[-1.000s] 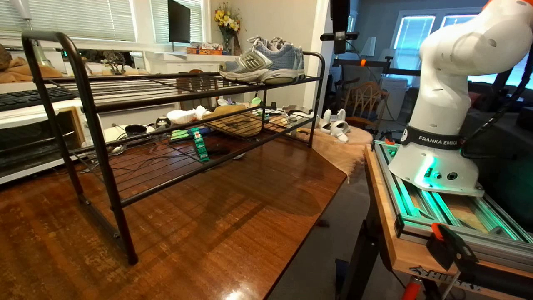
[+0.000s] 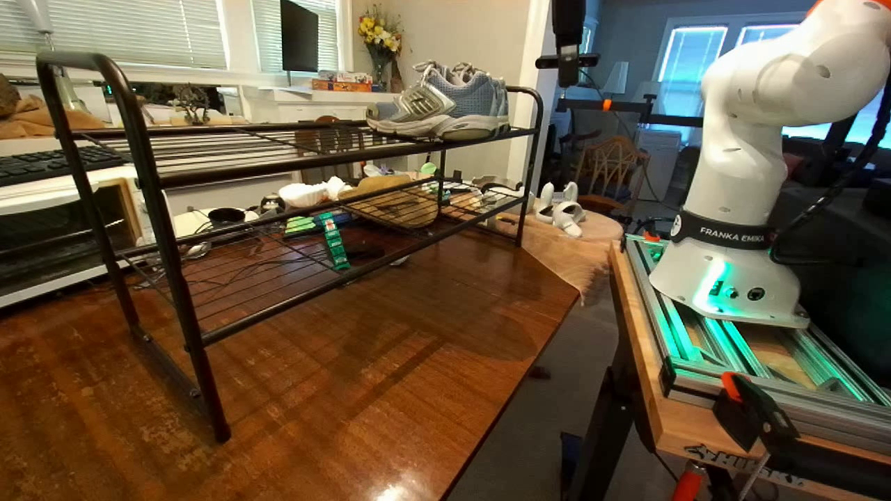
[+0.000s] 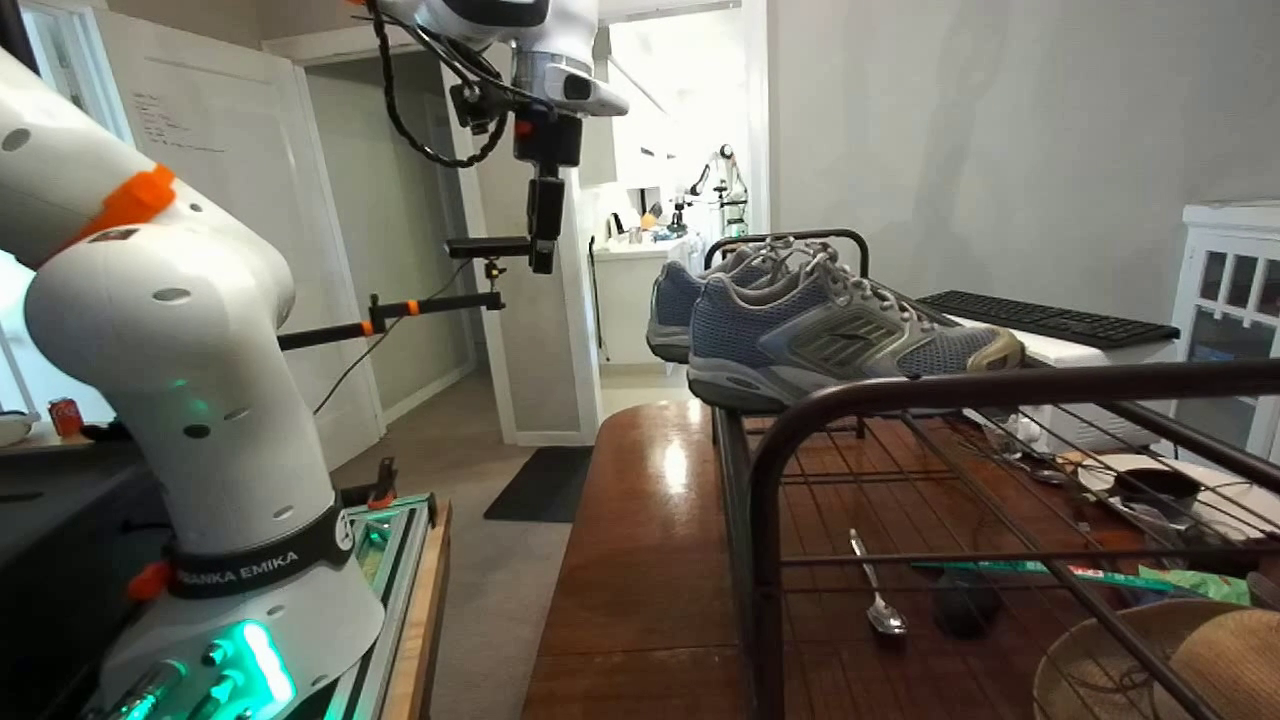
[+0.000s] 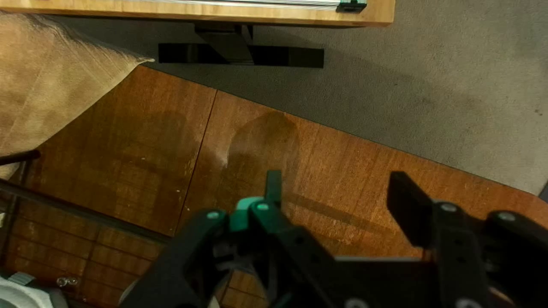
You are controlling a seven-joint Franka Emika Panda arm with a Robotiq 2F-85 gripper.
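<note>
Two grey-blue sneakers (image 3: 828,324) rest side by side on the far end of the top shelf of a dark metal shoe rack (image 2: 276,163). My gripper (image 3: 543,254) hangs in the air clear of the shoes, pointing down; exterior view 1 catches only its lower part at the top edge. In the wrist view the gripper's two fingers (image 4: 403,208) stand apart over the bare wooden table (image 4: 329,159). Nothing is between them. Part of a light shoe or similar object shows at that view's lower left corner, too cut off to identify.
Beneath the rack's wires lie a spoon (image 3: 878,594), a straw hat (image 3: 1230,672) and a green strip (image 2: 332,242). White shoes (image 2: 561,209) sit on a tan cloth at the table's far corner. The tabletop in front of the rack is clear, with a floor gap before the robot's bench.
</note>
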